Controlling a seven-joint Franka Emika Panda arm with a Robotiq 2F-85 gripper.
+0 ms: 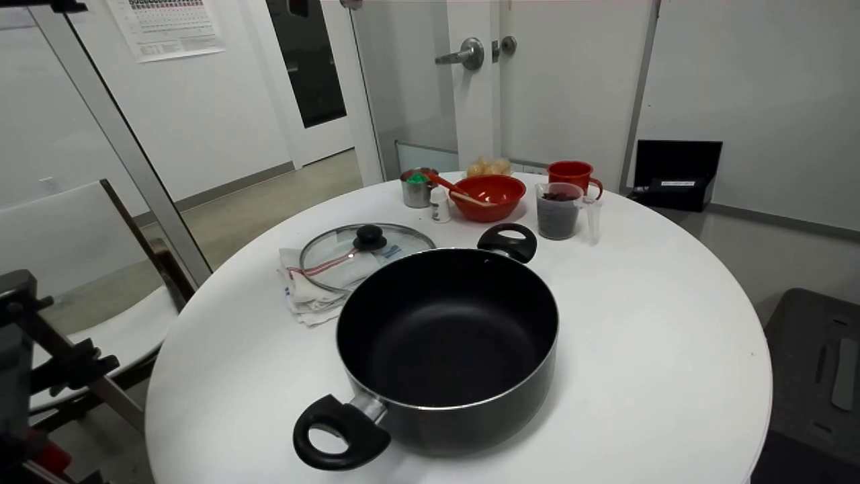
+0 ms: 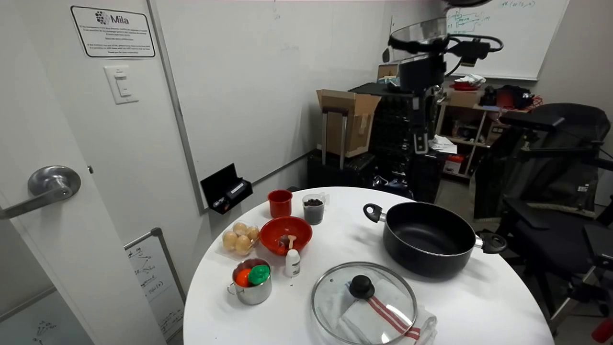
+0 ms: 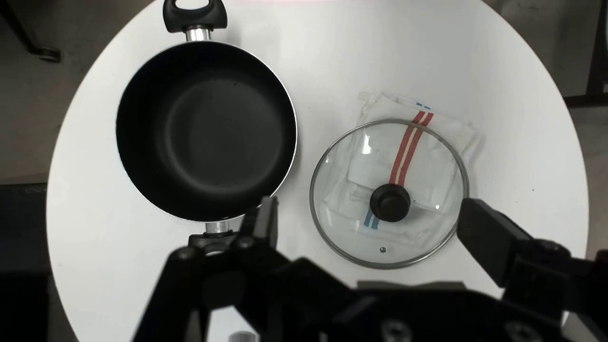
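Observation:
My gripper is open and empty, seen from above the table in the wrist view. In exterior view 2 the gripper (image 2: 421, 143) hangs well above the tabletop. A black two-handled pot (image 3: 219, 131) stands uncovered and empty, to the left in the wrist view. Beside it, a glass lid (image 3: 342, 228) with a black knob (image 3: 390, 203) rests on a folded white towel (image 3: 450, 131) with red and blue stripes. In the wrist view the knob appears between my fingers, far below them. One pot handle is partly hidden behind the left finger there.
Toward the far side stand a red bowl (image 1: 493, 196) with a utensil, a small white bottle (image 1: 439, 205), a steel cup (image 1: 416, 191), a clear measuring cup (image 1: 557, 216), a red mug (image 1: 570, 172) and eggs (image 2: 240, 236). The table's right side (image 1: 653, 323) is clear in exterior view 1.

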